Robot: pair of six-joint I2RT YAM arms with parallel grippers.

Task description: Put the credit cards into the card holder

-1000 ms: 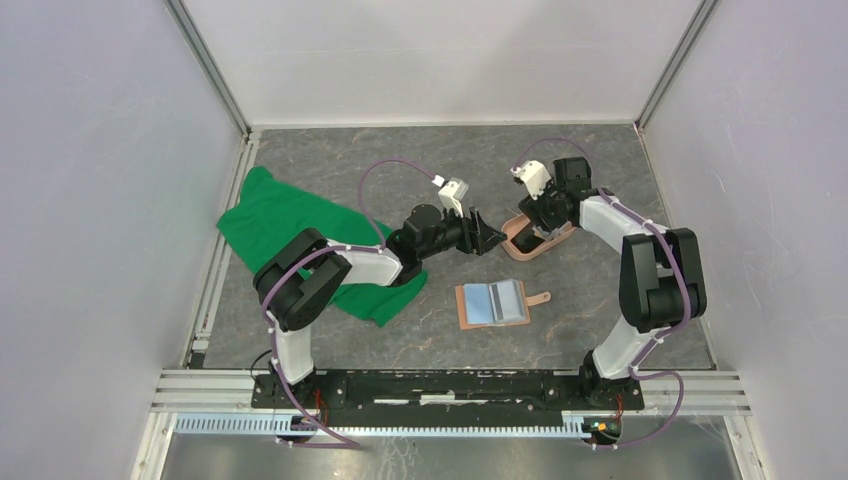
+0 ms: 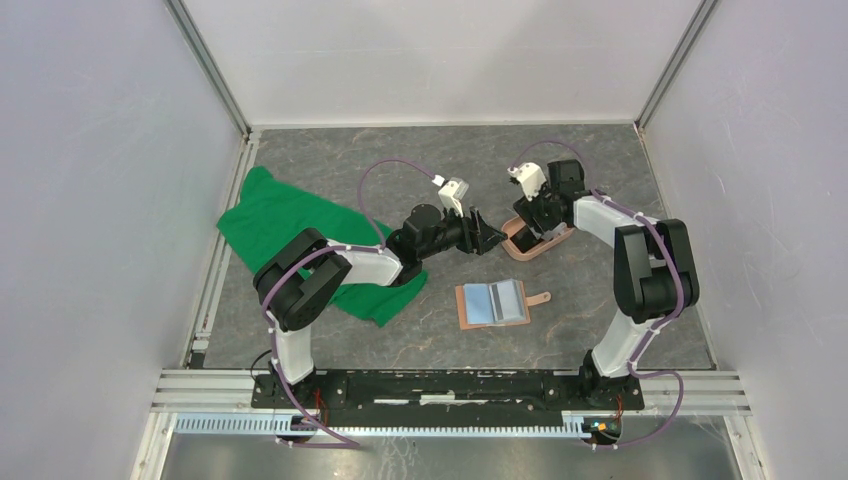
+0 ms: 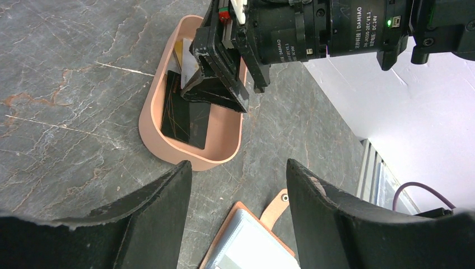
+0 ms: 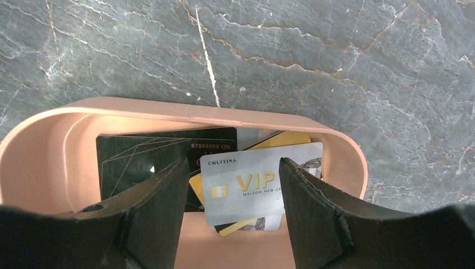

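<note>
Several cards lie in a pink oval tray point(image 2: 516, 251). On top, in the right wrist view, is a silver VIP card point(image 4: 241, 190); a black card point(image 4: 145, 165) lies to its left, with gold and grey card edges showing underneath. My right gripper is open over the tray, its fingertips on either side of the silver card, with no grip on it. My left gripper is open and empty, just left of the tray. The card holder point(image 2: 494, 304), opened out with clear sleeves, lies on the table in front of the tray.
The holder's tan strap point(image 2: 539, 299) sticks out to its right. A green cloth point(image 2: 290, 215) covers the table's left part, under the left arm. Bare grey tabletop point(image 2: 450, 150) lies behind the grippers and around the holder.
My right gripper and arm have shifted slightly left over the tray. The left arm, the tray and the card holder stay in place.
</note>
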